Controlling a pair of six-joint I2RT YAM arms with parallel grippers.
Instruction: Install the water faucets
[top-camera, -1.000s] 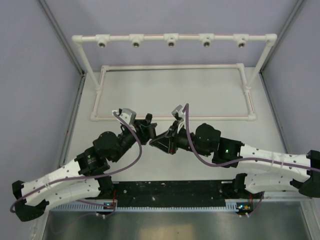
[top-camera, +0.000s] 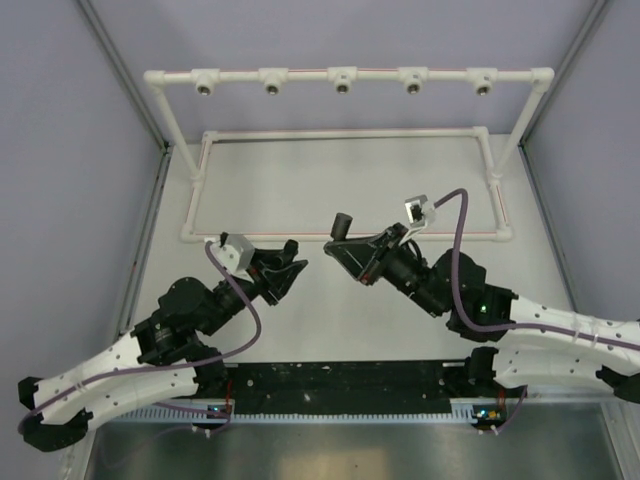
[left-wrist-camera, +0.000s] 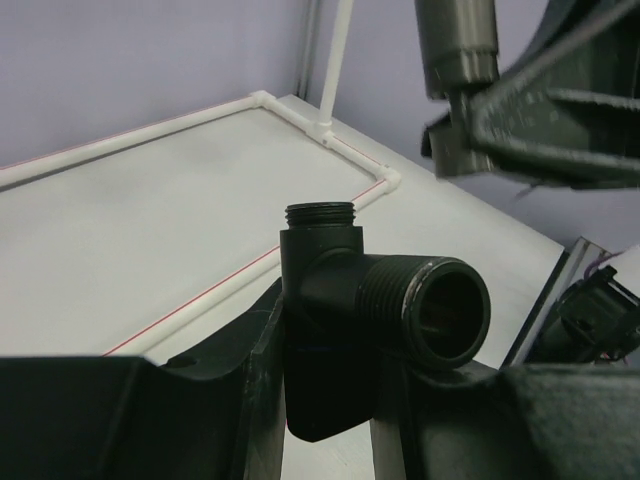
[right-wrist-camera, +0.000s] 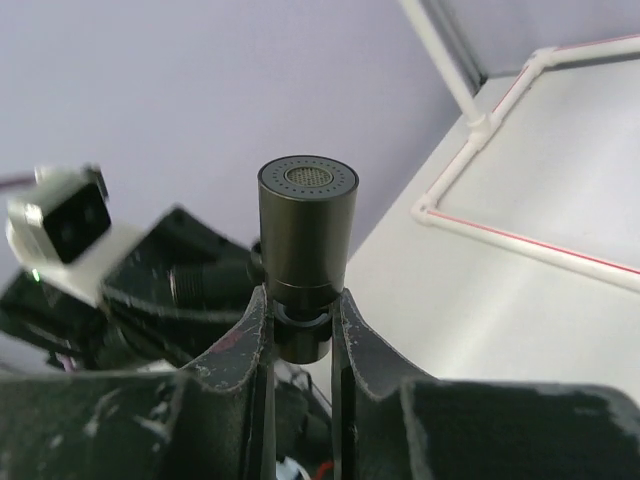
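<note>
My left gripper (top-camera: 285, 268) is shut on the black faucet body (left-wrist-camera: 322, 265), whose threaded top opening points up and whose threaded side outlet faces right in the left wrist view. My right gripper (top-camera: 362, 252) grips a black cylindrical faucet piece (right-wrist-camera: 308, 225) by its narrow lower neck. This piece stands upright between the fingertips, with a dotted mesh disc on its top. It is apart from the faucet body, above and to the right of it in the left wrist view.
A white pipe frame (top-camera: 340, 133) stands behind the grippers. Its raised back bar (top-camera: 240, 76) carries several tee fittings (top-camera: 342, 79) with bare openings. A dark strip (top-camera: 340, 385) lies along the table's near side. The white board between is clear.
The grippers were close together with their black parts meeting. Now the right one has moved up and right with the cylindrical piece, while the left has shifted slightly left and toward the front.
</note>
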